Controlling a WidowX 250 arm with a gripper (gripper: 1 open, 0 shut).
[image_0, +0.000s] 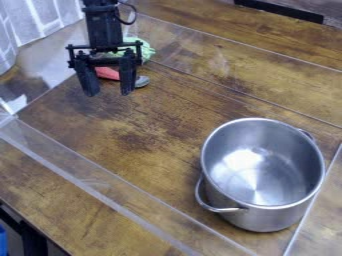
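Observation:
My black gripper (108, 80) is at the upper left, open, its two fingers apart. Just behind it a red object (108, 73) with a grey end lies on the wooden surface, partly hidden by the gripper. Further back a light green item (144, 49) shows beside the arm. A large steel pot (261, 170) with side handles stands at the lower right.
The middle of the wooden table (160, 140) is clear. Clear plastic edging runs along the left and front, and the surface at the upper right is empty.

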